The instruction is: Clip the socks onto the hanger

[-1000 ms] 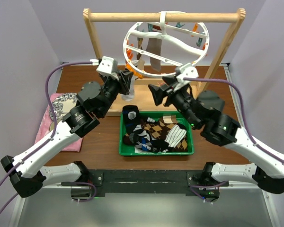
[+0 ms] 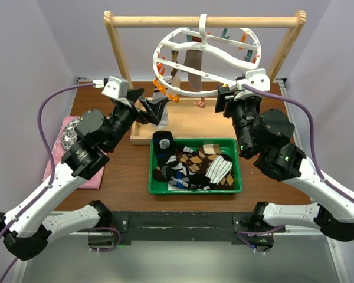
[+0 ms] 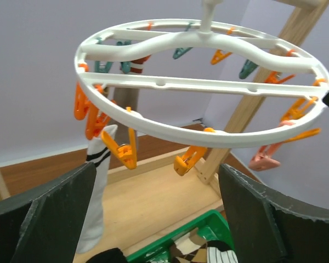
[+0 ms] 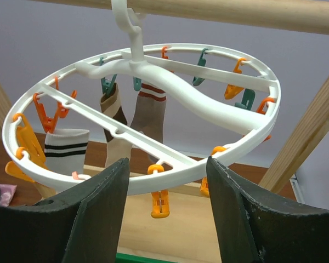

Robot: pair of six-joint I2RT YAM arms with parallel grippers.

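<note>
A round white hanger (image 4: 175, 87) with coloured clips hangs from a wooden bar. Socks dangle from some clips, including a white black-striped sock (image 3: 94, 194) and a grey red-striped sock (image 4: 148, 118). My left gripper is open, left of the hanger's front, with nothing between its fingers. My right gripper stands at the front right of the hanger, fingers apart, nothing between them, an orange clip (image 4: 159, 192) hanging just beyond their tips. A green bin (image 2: 236, 186) below holds brown argyle, black and striped socks.
The wooden stand (image 2: 130, 21) rises over a shallow wooden tray (image 2: 194, 121). A pink cloth (image 2: 88, 177) with a patterned item lies on the left of the table. The table's right side looks clear.
My left gripper has moved left, away from the hanging white sock. My right arm has risen and shifted right to the hanger's front right. The hanger has shifted slightly.
</note>
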